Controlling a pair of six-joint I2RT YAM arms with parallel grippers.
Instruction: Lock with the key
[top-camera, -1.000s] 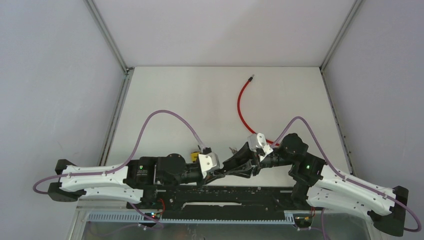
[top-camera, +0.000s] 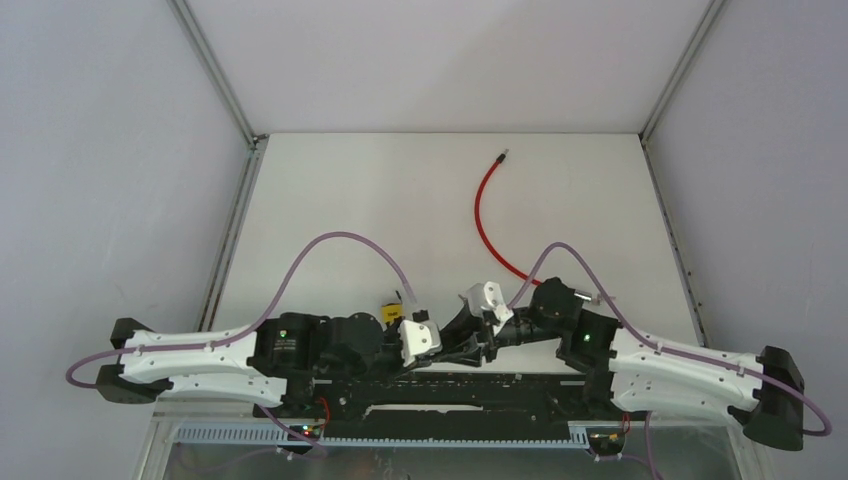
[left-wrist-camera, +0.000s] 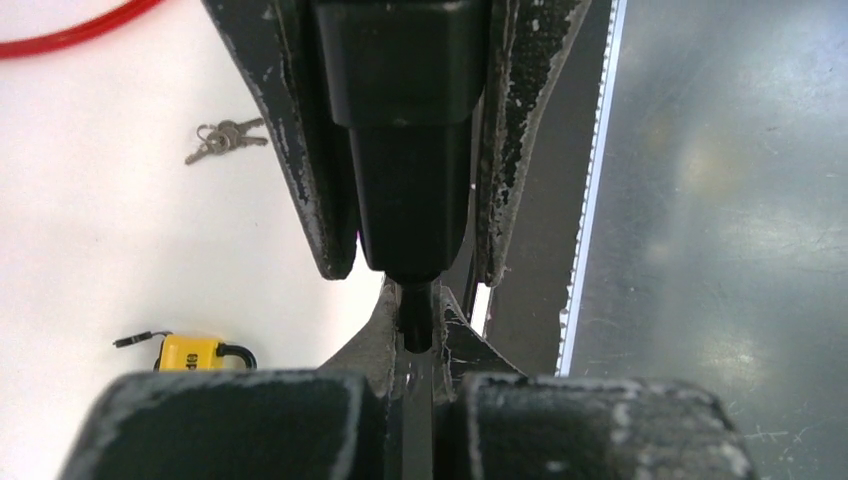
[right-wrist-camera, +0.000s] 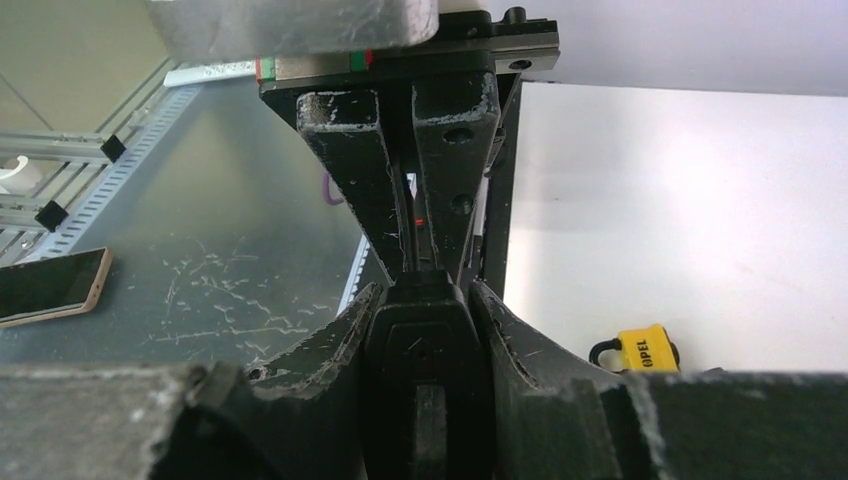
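Note:
A black handled piece (left-wrist-camera: 412, 190), which could be the key, spans the gap between my two grippers. My right gripper is shut on its wide body. From that body a thin dark stem (left-wrist-camera: 418, 310) runs down between the tips of my left gripper (top-camera: 437, 358), shut on it. The right wrist view shows the body (right-wrist-camera: 422, 350) up against the left fingertips. On the white table lies a yellow padlock marked OPEL (right-wrist-camera: 648, 350), its black shackle (left-wrist-camera: 238, 353) towards the front edge. A bunch of metal keys (left-wrist-camera: 222, 138) lies apart from it.
A red hose (top-camera: 480, 218) curves across the right of the table. The phone (right-wrist-camera: 60, 285) rests on the grey metal surface beyond the front rail. The table's back left is bare.
Over the last second both wrists came down the top view, the right one also shifting left, closing up with the left. Between about a second ago and now they moved a little.

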